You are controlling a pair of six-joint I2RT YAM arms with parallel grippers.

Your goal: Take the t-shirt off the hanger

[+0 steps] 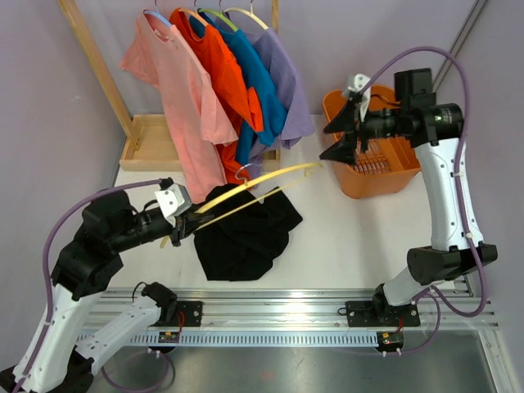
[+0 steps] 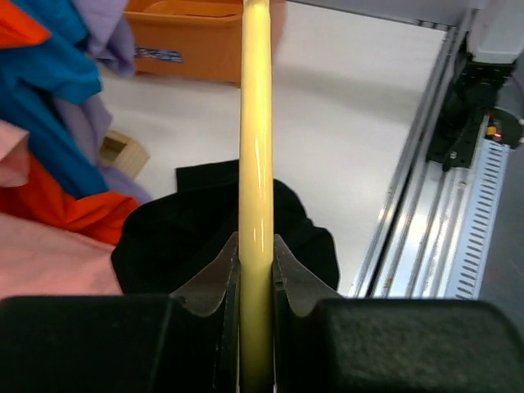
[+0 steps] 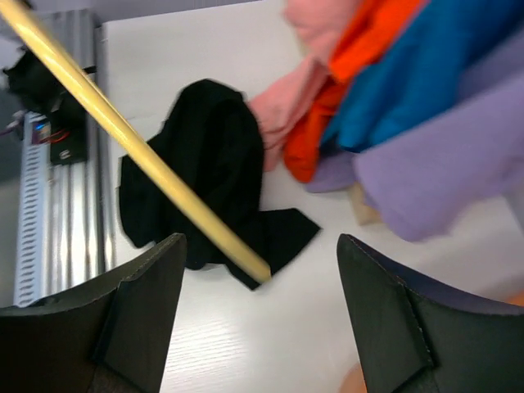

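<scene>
A bare yellow hanger (image 1: pixel 260 182) is raised above the table, with my left gripper (image 1: pixel 190 223) shut on its left part. In the left wrist view the hanger (image 2: pixel 257 147) runs straight up from between the left fingers. The black t-shirt (image 1: pixel 246 237) lies crumpled on the table beneath it, apart from the hanger. My right gripper (image 1: pixel 337 150) stands open near the hanger's right end, apart from it. In the right wrist view the hanger's free end (image 3: pixel 237 250) shows beyond the open fingers (image 3: pixel 135 315), and nothing is between them.
Pink (image 1: pixel 176 90), orange, blue and purple (image 1: pixel 282 82) shirts hang on a wooden rack (image 1: pixel 105 70) at the back left. An orange basket (image 1: pixel 381 184) stands at the back right, close to my right arm. The table's right front is clear.
</scene>
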